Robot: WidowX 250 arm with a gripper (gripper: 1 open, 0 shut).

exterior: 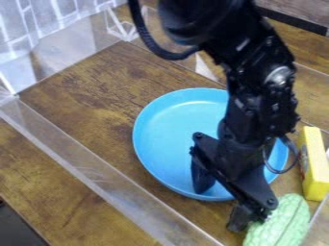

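Note:
The black arm reaches down from the top over a blue plate (pixel 167 135). Its gripper (pixel 220 196) is open, low over the plate's lower right part, with one finger above the plate and the other at the near right rim, beside a pale green textured object (pixel 280 229) at the bottom right. Whether the fingertips touch the plate or the green object is hard to tell.
A yellow block (pixel 315 169) lies right of the plate. Clear strips (pixel 103 184) border the wooden surface (pixel 64 96), which is clear left of the plate. A white tiled panel (pixel 38 29) stands at the top left.

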